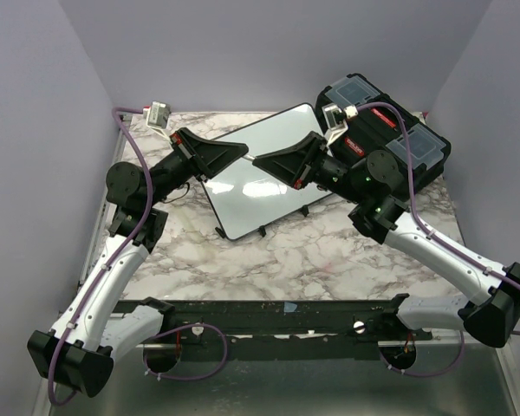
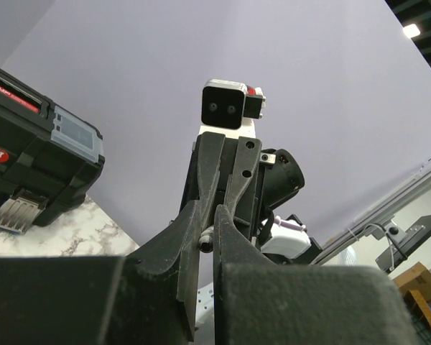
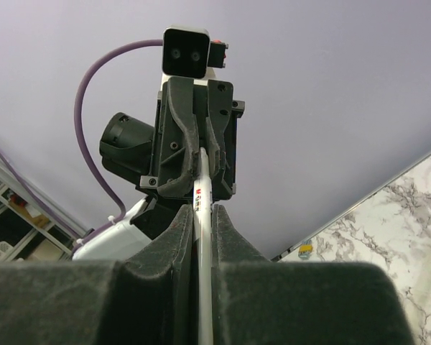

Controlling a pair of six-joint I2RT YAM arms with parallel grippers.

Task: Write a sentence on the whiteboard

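Note:
A white marker (image 3: 202,208) is held level between my two grippers, which face each other above the whiteboard (image 1: 251,199). My left gripper (image 1: 241,152) and my right gripper (image 1: 260,159) are both shut on it, one at each end. In the right wrist view the marker's barrel runs from the right fingers into the left ones; in the left wrist view only a small round tip shows between the fingertips.
A black and red toolbox (image 1: 381,130) stands at the back right beside the whiteboard. The marble table (image 1: 286,269) is clear in front of the board. Walls close in the workspace at back and sides.

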